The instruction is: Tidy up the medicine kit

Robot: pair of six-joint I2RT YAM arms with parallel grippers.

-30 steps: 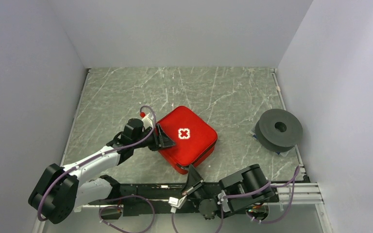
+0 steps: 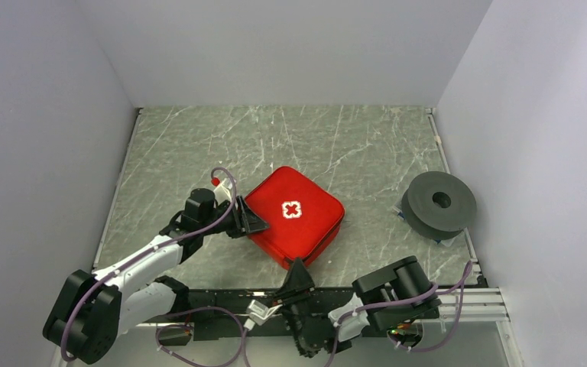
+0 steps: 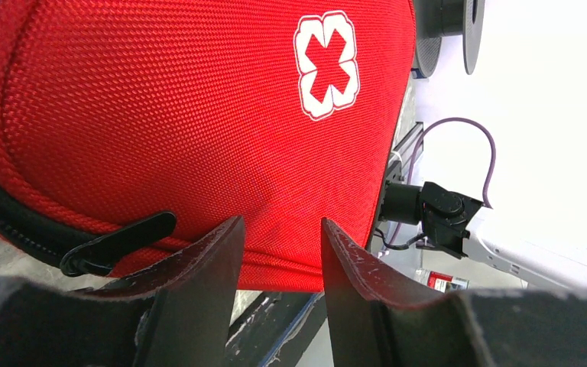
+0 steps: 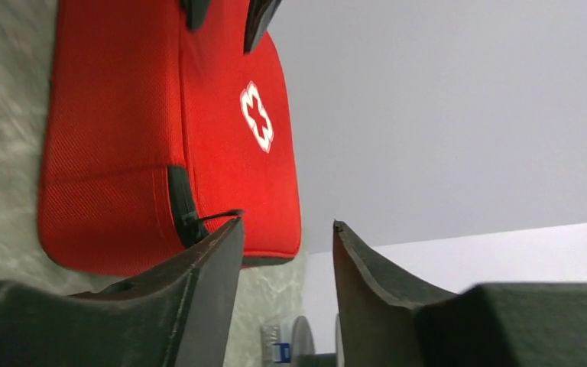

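A closed red medicine kit (image 2: 306, 202) with a white cross emblem sits in the middle of the table, turned at an angle. Over its left edge stands my left gripper (image 2: 262, 223), its fingers apart; in the left wrist view the lid fills most of the picture, and nothing shows between the fingertips. My right gripper is by the near corner, also open with an empty gap. A black zipper pull (image 4: 222, 215) sticks out from the kit's corner close to the right gripper's left finger. The kit's inside is hidden.
A dark grey spool (image 2: 437, 202) stands at the table's right side, on top of something partly hidden. The back and left of the grey marbled table (image 2: 191, 145) are clear. Walls rise on the left, back and right.
My left gripper has drawn back slightly to the left. The right wrist has turned and shifted a little left by the kit's near corner. The kit has barely moved.
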